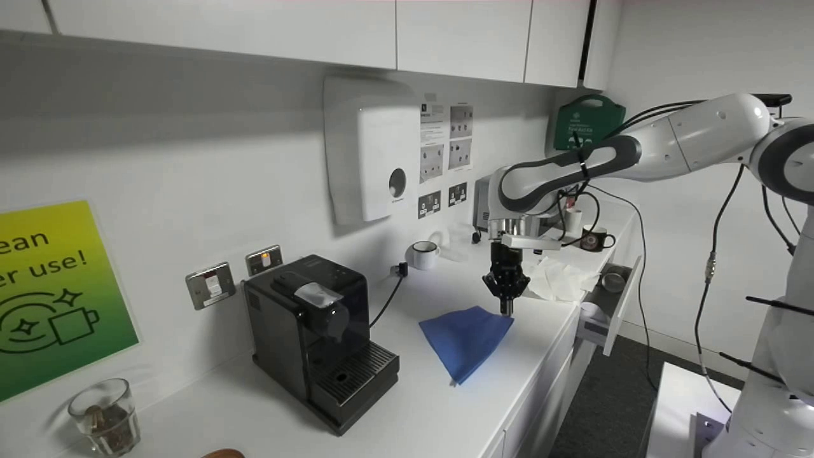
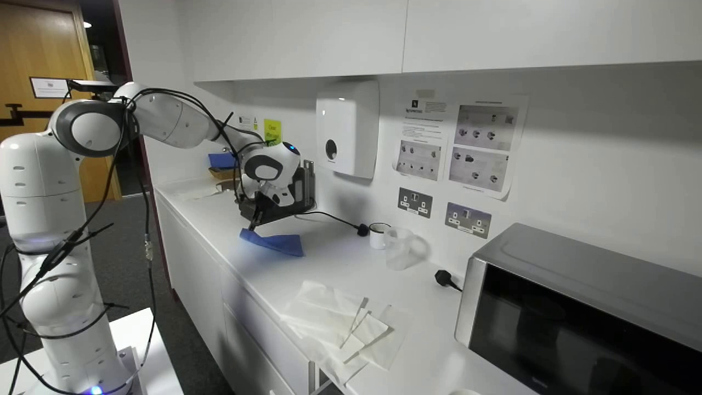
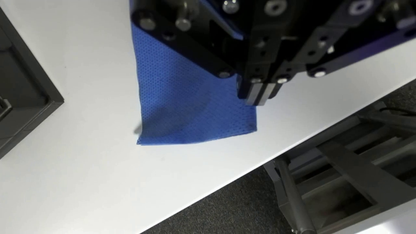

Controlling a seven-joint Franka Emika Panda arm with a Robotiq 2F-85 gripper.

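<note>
A blue cloth [image 1: 467,338] lies on the white counter [image 1: 416,408], roughly a triangle in exterior view 1. My gripper [image 1: 507,312] points down at the cloth's corner on the side towards the room. In exterior view 2 its tip meets the near left end of the cloth [image 2: 279,243]. From the wrist view, the gripper is shut, its fingertips [image 3: 252,94] side by side at the right border of the cloth [image 3: 187,103]. No cloth can be made out between the fingers; whether a thin fold is pinched there is hidden.
A black coffee machine [image 1: 317,336] stands beside the cloth, towards the wall. White paper sheets [image 2: 335,319], a white mug [image 1: 425,255] and a clear jug [image 2: 398,248] are further along the counter. A drawer [image 1: 622,309] hangs open. The counter's front strip has white paper sheets lying on it.
</note>
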